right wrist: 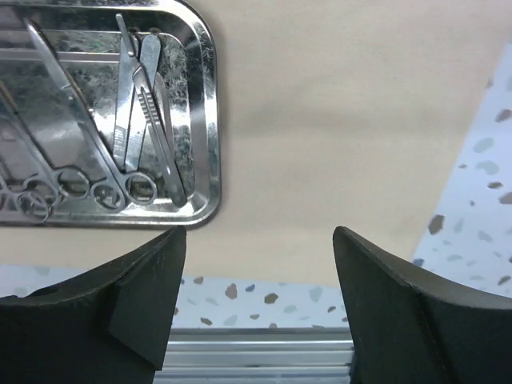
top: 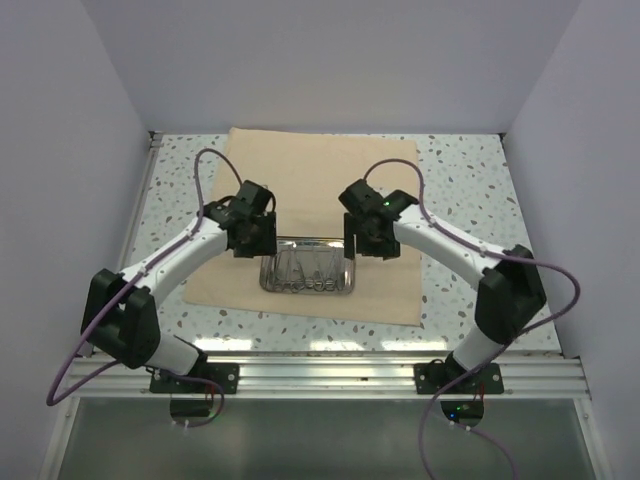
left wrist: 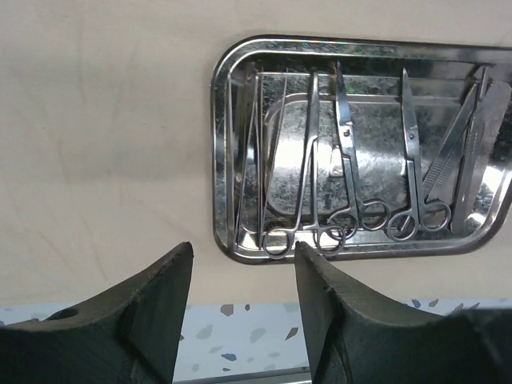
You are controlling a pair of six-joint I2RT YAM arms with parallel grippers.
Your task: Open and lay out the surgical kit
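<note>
A shiny metal tray (top: 309,292) lies flat on the beige cloth, between and just below my two grippers in the top view. Inside it are scissor-like instruments with ring handles (left wrist: 406,216), thin tweezers (left wrist: 260,172) at the left end, and flat handles (right wrist: 132,104) with a ridged grip at the right end. My left gripper is over the tray's left end, its fingers apart with nothing between them. Past the tray's right edge stands my right gripper, wide open and empty. Neither gripper visibly touches the tray.
The beige cloth (top: 310,165) covers the middle of the speckled table (top: 470,180), with free cloth behind the tray and to both sides. A metal rail (top: 320,370) runs along the table's front edge.
</note>
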